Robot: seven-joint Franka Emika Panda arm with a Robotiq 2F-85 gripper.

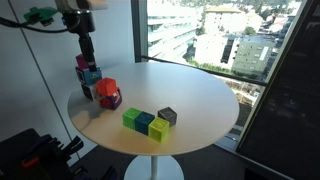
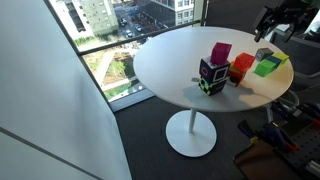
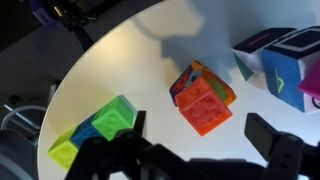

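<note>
My gripper stands open, its two dark fingers wide apart in the wrist view. Between and below them shows a red block [image 3: 204, 107], and nothing is held. This red block [image 1: 107, 87] rests on a patterned, multicoloured cube [image 3: 187, 76]. Behind it in exterior view 1 rises a stack with a magenta block [image 1: 82, 61] on top and a blue-sided cube [image 1: 91, 76] beneath. My gripper [image 1: 90, 65] hangs above the table near that stack. Toward the front lie a green block [image 1: 130, 118], a dark blue block [image 1: 144, 123] and a yellow block [image 1: 158, 131] in a row.
A dark grey block [image 1: 167, 115] sits just behind the row. The round white table [image 1: 205, 90] is bare on its window side. In exterior view 2, the blue-sided cube, here black with coloured markings [image 2: 212, 77], stands near the edge, beneath the magenta block [image 2: 221, 50].
</note>
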